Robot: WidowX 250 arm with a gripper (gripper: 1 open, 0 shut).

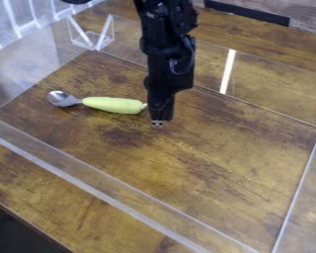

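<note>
A pale yellow-green, elongated object [112, 105] lies on the wooden surface at left, with a silver spoon [64, 99] at its left end. My black gripper [157, 121] is low over the wood just past the object's right end, shut, with nothing visible between its fingers.
Clear plastic walls [306, 178] border the wooden work area, with a small white frame [90, 35] at the back left corner. The middle and right of the area are bare wood.
</note>
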